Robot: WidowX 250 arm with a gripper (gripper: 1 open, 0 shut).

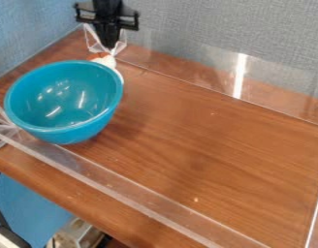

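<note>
My black gripper (108,41) is at the top left, pointing down near the back corner of the wooden tray, with its fingers close together and nothing visible between them. Just below it, a small white and orange object (104,61) is partly hidden behind a turquoise bowl (63,102). The bowl stands upright and empty at the left of the wooden surface.
Clear low walls edge the wooden surface, with grey textured panels (239,34) behind. The middle and right of the surface are clear. Some pale items (75,235) lie below the front left edge.
</note>
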